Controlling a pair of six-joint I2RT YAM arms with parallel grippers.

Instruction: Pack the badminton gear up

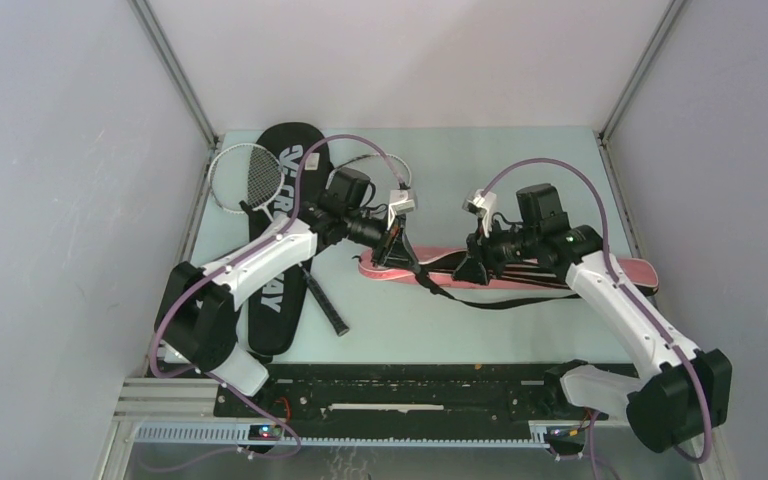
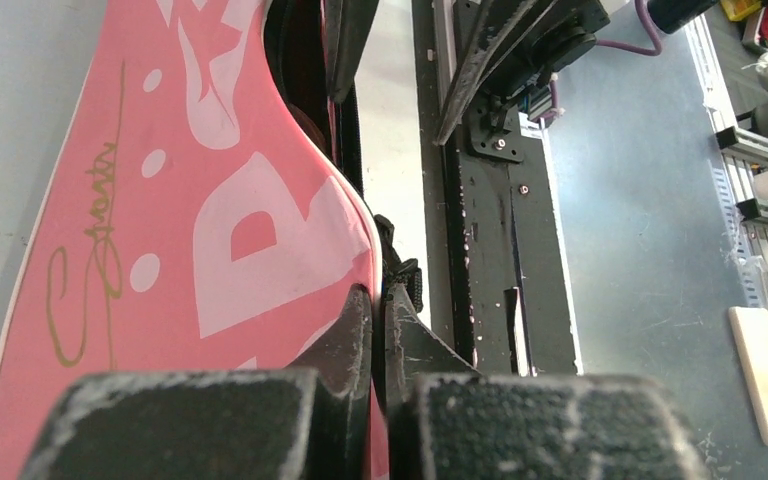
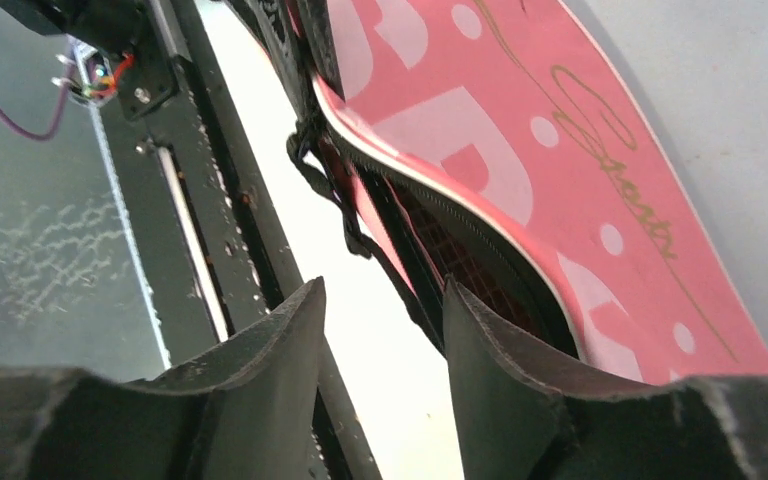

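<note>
A pink racket bag (image 1: 640, 270) lies across the middle and right of the table with its long opening showing. In the left wrist view, my left gripper is shut on the bag's thin edge, the pink panel (image 2: 160, 250) standing to its left. My right gripper is open beside the opening, with no object clearly between its fingertips. The bag's black strap (image 1: 505, 304) trails along its near side. A black racket bag (image 1: 272, 335) lies at the left, a white racket (image 1: 217, 190) near its far end.
A second racket's rim (image 1: 406, 165) shows behind my left arm. A black racket handle (image 1: 327, 307) lies right of the black bag. Clear table lies at the back centre and along the front.
</note>
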